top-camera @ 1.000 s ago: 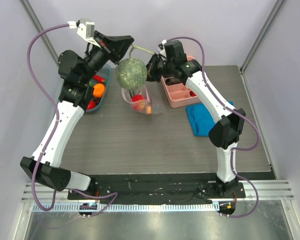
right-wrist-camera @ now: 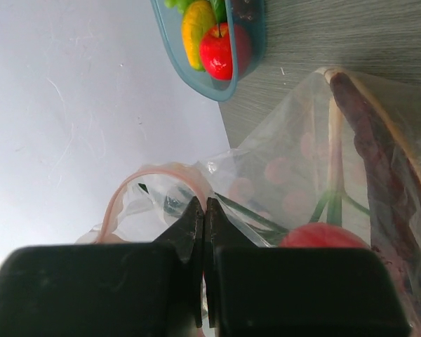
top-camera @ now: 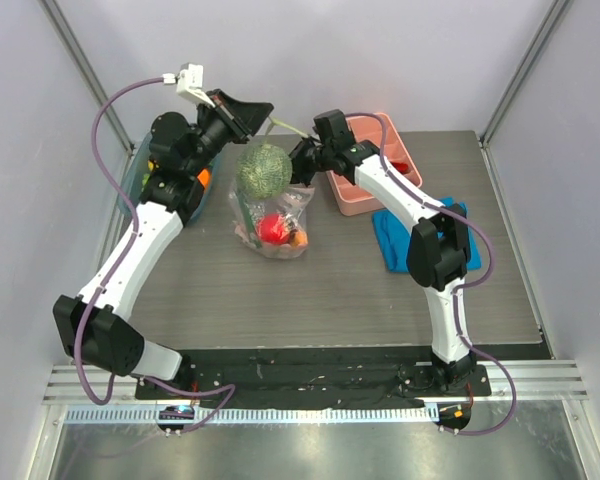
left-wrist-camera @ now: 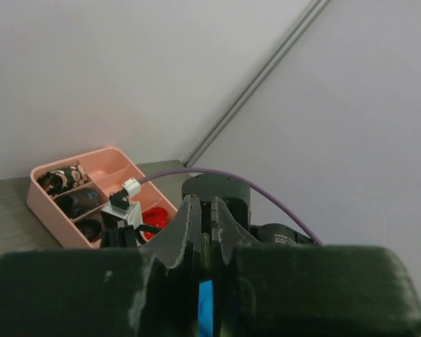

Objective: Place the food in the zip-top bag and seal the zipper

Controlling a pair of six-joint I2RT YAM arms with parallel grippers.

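My left gripper [top-camera: 257, 112] is raised at upper middle in the top view, shut on the stem of a netted green melon [top-camera: 264, 170], which hangs over the clear zip top bag [top-camera: 280, 246]. Red food [top-camera: 273, 229] and an orange piece [top-camera: 299, 238] show inside the bag. My right gripper [top-camera: 300, 160] is shut at the bag's top, just right of the melon; in the right wrist view its fingertips meet on the bag's pinkish rim [right-wrist-camera: 154, 170]. The melon is not visible in the left wrist view.
A blue bin [right-wrist-camera: 239, 35] of produce stands at the left, partly behind my left arm. A pink compartment box [top-camera: 361, 198] stands at back right, with a folded blue cloth [top-camera: 395, 245] in front of it. The front of the table is clear.
The bag's lower part has swung left and spread beneath the melon.
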